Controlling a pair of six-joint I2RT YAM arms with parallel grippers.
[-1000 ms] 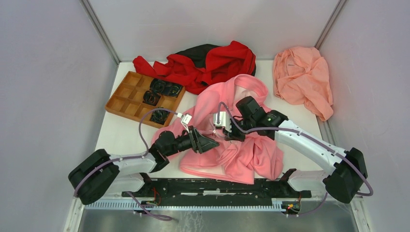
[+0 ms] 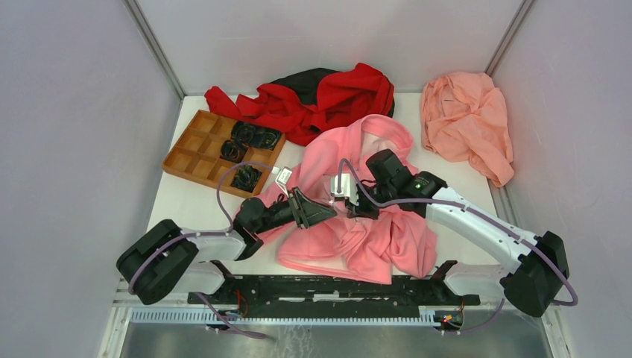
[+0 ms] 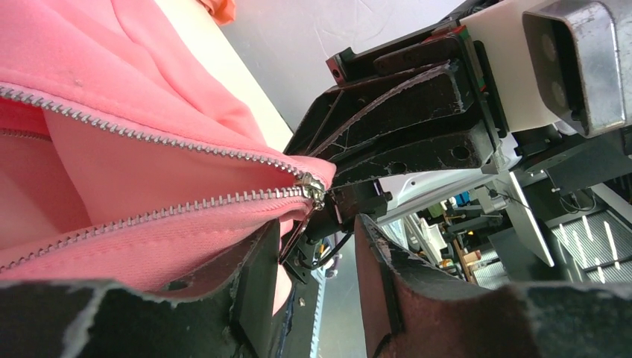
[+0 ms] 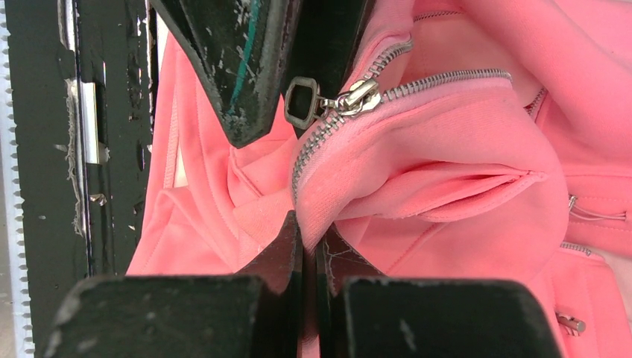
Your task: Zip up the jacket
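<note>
The pink jacket (image 2: 350, 246) lies rumpled mid-table, with its zip spread in two toothed rows. A metal slider (image 3: 311, 188) joins those rows near the jacket's edge in the left wrist view. From it, the pull tab (image 4: 302, 103) sticks out beside the left gripper's fingers (image 4: 238, 82). My left gripper is partly open. The tab hangs close to one of its fingers (image 3: 257, 276); whether they touch, I cannot tell. Below the slider, my right gripper is shut on the jacket's pink fabric by the zip teeth.
At the back lies a red garment (image 2: 343, 101), partly over black cloth. A peach garment (image 2: 466, 123) is heaped at back right. The wooden compartment tray (image 2: 186, 168), holding dark coiled items, stands at left. Both arms meet closely over the jacket.
Over the last second my left gripper has shifted slightly away from the table's front edge. The right arm has moved a touch to the right. The jacket looks nearly unchanged.
</note>
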